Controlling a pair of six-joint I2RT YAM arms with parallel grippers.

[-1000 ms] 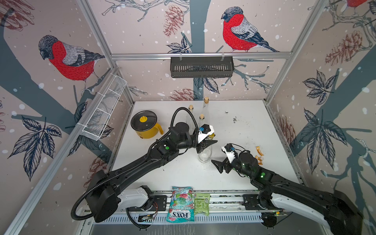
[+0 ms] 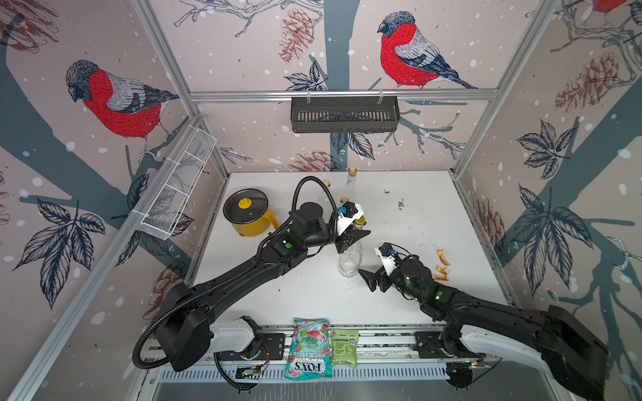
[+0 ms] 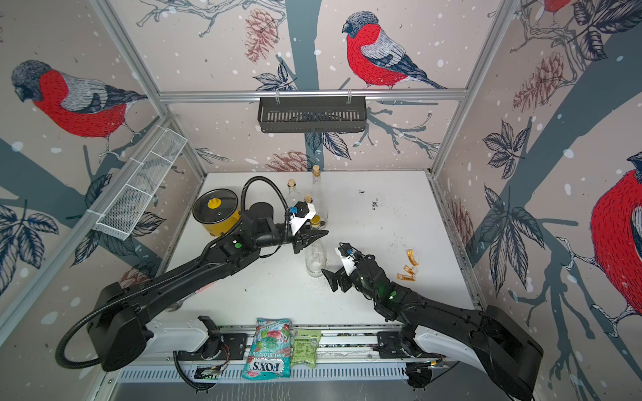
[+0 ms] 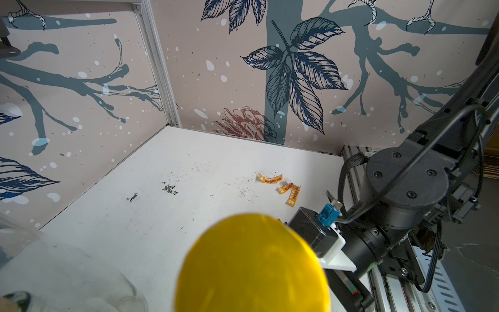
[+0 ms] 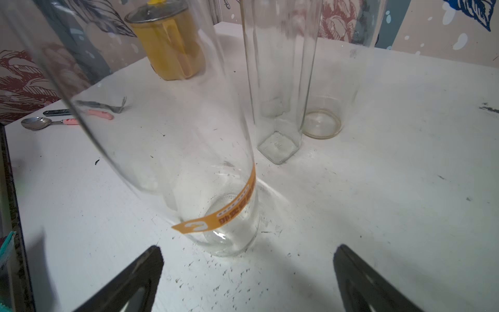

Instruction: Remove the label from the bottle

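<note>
My left gripper [image 2: 350,234] is shut on the top of a clear glass bottle [image 3: 315,257]; its yellow cap [image 4: 252,265] fills the lower middle of the left wrist view. In the right wrist view the bottle [image 5: 171,150] carries an orange label [image 5: 223,215] round its lower part. My right gripper [image 2: 373,280] stands open low beside the bottle, its dark fingertips [image 5: 363,275] short of the glass and label. Orange label strips [image 4: 270,179] lie on the table at the right.
Other corked glass bottles [image 5: 280,78] stand behind. A yellow pot [image 2: 247,227] is at back left, cutlery [image 5: 39,122] on the left. Snack bags [image 2: 307,347] lie at the front edge. The table's right part [image 3: 394,207] is mostly clear.
My left gripper has moved a little toward the back with the bottle top in it. My right gripper has moved slightly left and up.
</note>
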